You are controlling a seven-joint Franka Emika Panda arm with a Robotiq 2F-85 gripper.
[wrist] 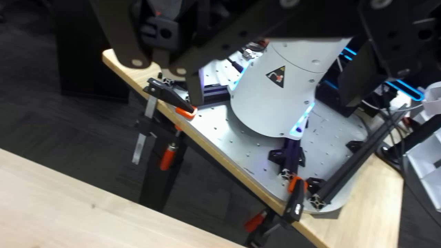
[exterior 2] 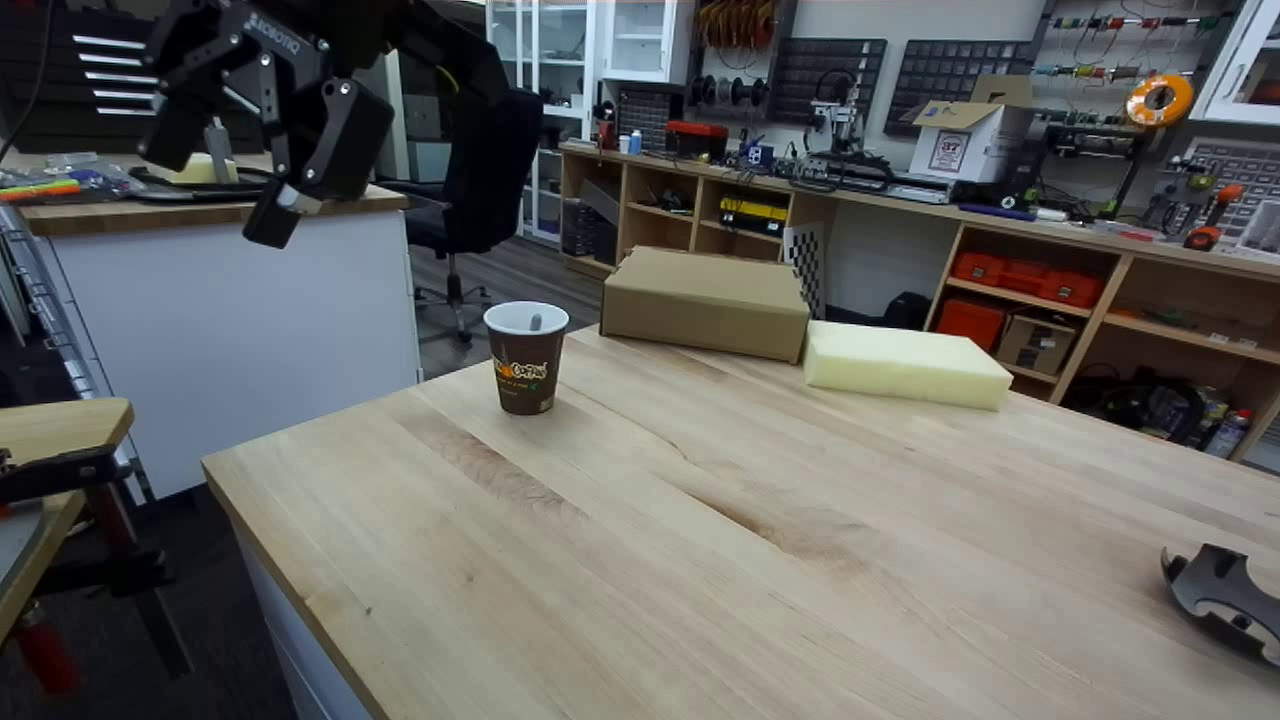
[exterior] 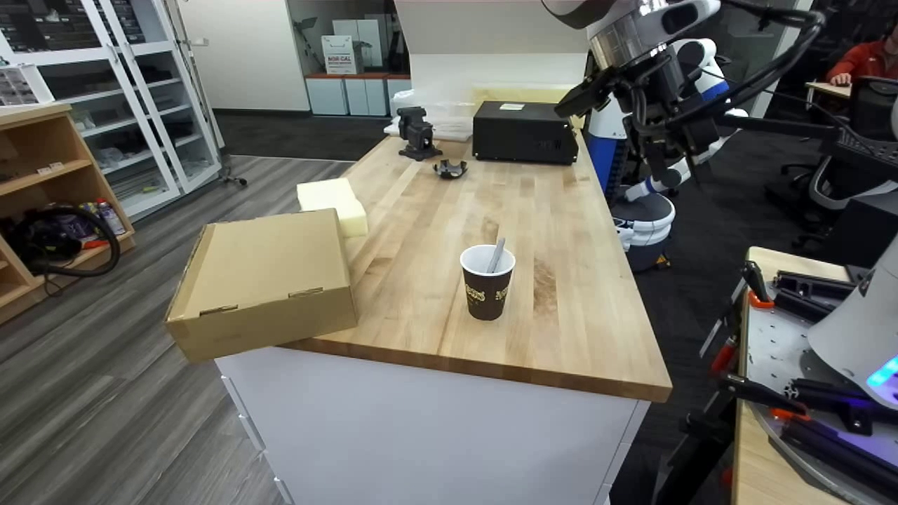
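A brown paper cup (exterior: 486, 292) with a white rim stands upright on the wooden table, a pale stick or spoon handle (exterior: 497, 254) leaning inside it. The cup (exterior 2: 525, 372) also shows in exterior view 2, near the table's edge. My gripper (exterior 2: 222, 180) hangs in the air well away from the cup, its fingers spread apart and nothing seen between them. In the wrist view the gripper is open, facing the robot's base; no cup shows there. Exterior view 1 has the gripper (exterior: 673, 164) up at the right, partly tangled visually with cables.
A cardboard box (exterior: 265, 278) overhangs the table's left corner, beside a pale yellow foam block (exterior 2: 908, 364). A black box (exterior: 524, 133) and a dark curved part (exterior: 450, 169) lie toward the far end. Bare wood (exterior 2: 672, 564) surrounds the cup. Clamps hold the robot's base plate (wrist: 248, 153).
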